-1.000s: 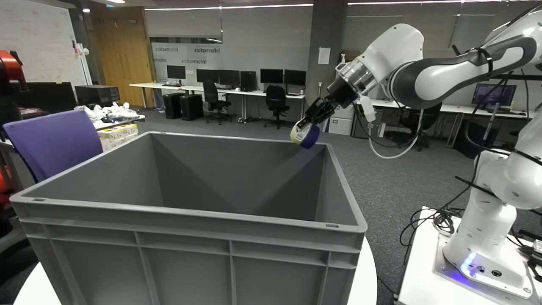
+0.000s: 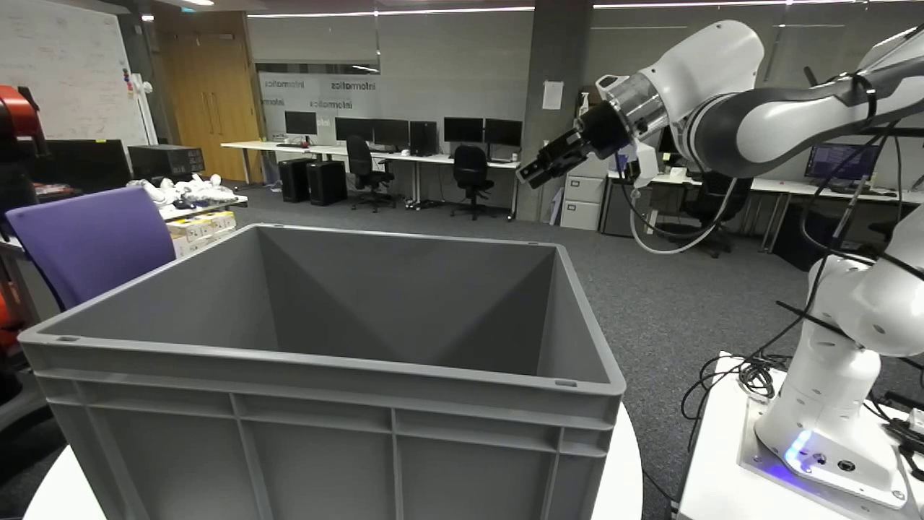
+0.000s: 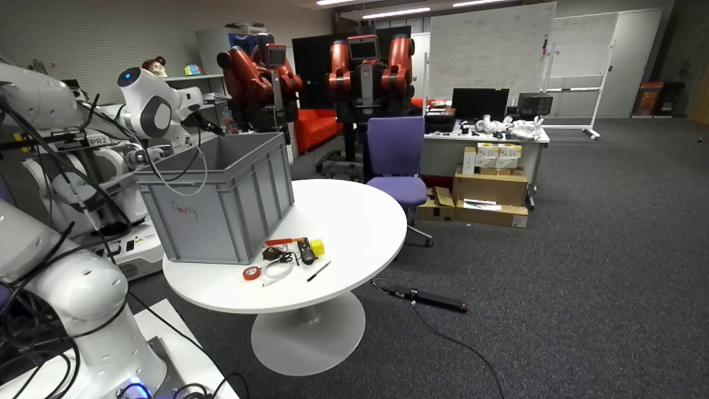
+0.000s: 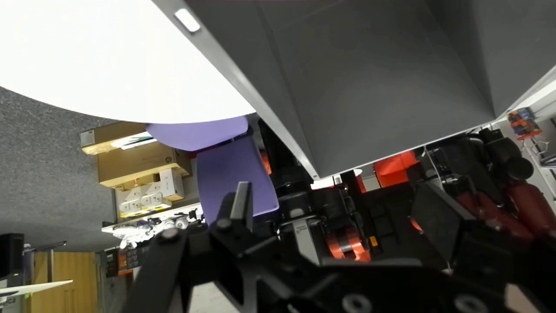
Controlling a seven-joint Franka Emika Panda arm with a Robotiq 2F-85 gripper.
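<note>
My gripper [image 2: 535, 172] hangs above the far right edge of the grey bin [image 2: 329, 364], pointing down and to the left. In the wrist view its fingers stand wide apart, one finger [image 4: 241, 206] at the left, with nothing between them; it is open. The bin stands on the round white table [image 3: 345, 216]. No purple and yellow roll shows in any current view. The part of the bin's inside seen from the wrist looks bare, but much of its floor is hidden.
On the table beside the bin lie a red tape roll [image 3: 252, 272], a white cable loop [image 3: 277, 269], a yellow block [image 3: 317, 247], a black pen [image 3: 319, 271] and other small tools. A purple chair [image 3: 396, 156] stands behind the table. The table's right side is clear.
A second ago the gripper held a purple and yellow roll at the bin's far right edge. Now the roll is gone from it, and the arm has risen and moved slightly right.
</note>
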